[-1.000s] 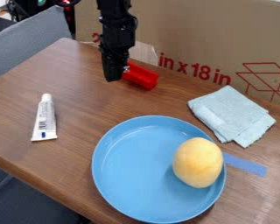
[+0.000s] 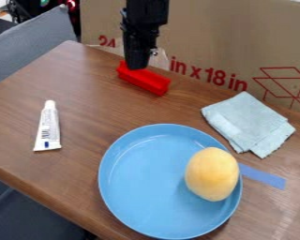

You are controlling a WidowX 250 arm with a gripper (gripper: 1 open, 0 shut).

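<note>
My black gripper [image 2: 138,60] is raised at the top of the view, shut, over the left end of a red rectangular object [image 2: 149,81] lying near the cardboard at the back. A blue plate [image 2: 140,187] at the front holds a round yellow object [image 2: 212,173] on its right side. A white tube [image 2: 48,126] lies at the left. A folded light blue cloth [image 2: 247,123] lies at the right.
Cardboard [image 2: 240,47] stands along the back of the wooden table [image 2: 90,112]. A blue tape strip [image 2: 265,176] is beside the plate. The left middle of the table is clear; a grey surface lies beyond its left edge.
My gripper has moved right and upward, from beside the red object to above it, showing more of that object's left end.
</note>
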